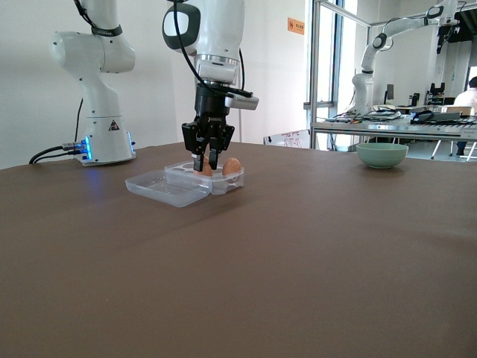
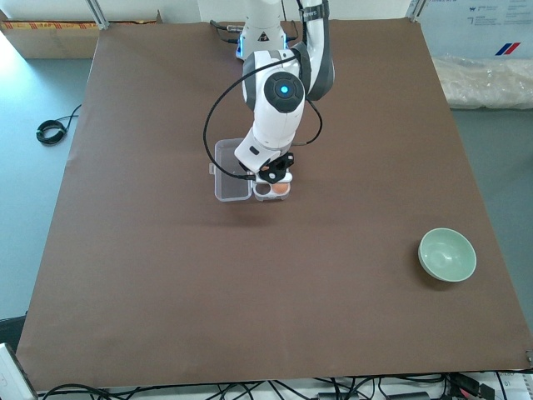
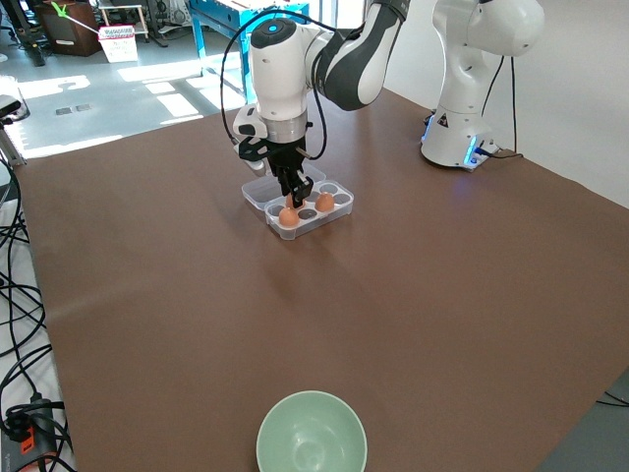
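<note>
My black gripper (image 1: 206,162) is down in a clear egg carton (image 3: 309,220), its fingers at an egg; whether they are open or closed on it I cannot tell. Brown eggs sit in the carton: one (image 1: 232,167) at the right in the top view, another (image 3: 288,217) at the near side in the right view. The carton's empty lid (image 1: 155,187) lies flat beside it, joined to it. In the left view the arm's wrist hides most of the carton and the fingertips.
A pale green bowl (image 2: 447,254) stands toward one side of the brown table (image 2: 208,300). The arm's base (image 3: 454,138) is behind the carton. The middle and front of the table are clear.
</note>
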